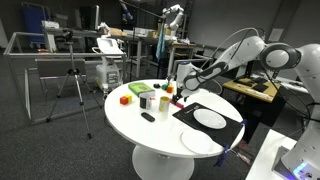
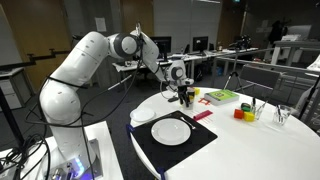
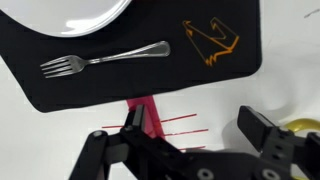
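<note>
My gripper is open, its two dark fingers wide apart, with nothing held between them. Below it in the wrist view, a red strip-like object [image 3: 147, 113] lies at the edge of the black mat [image 3: 170, 82], nearer the left finger and partly hidden by it. A silver fork [image 3: 105, 58] rests on the mat beside a white plate [image 3: 70, 12]. In the second exterior view, the gripper [image 2: 185, 100] hangs low over the table's far side, behind the mat, with a red object [image 2: 203, 116] close by.
Cups, including a yellow one [image 1: 164, 103], and small blocks stand on the white table beside a green box [image 1: 139, 87]. A second white plate [image 1: 197, 142] lies near the front. At the wrist view's right edge sits a yellow item [image 3: 302, 126].
</note>
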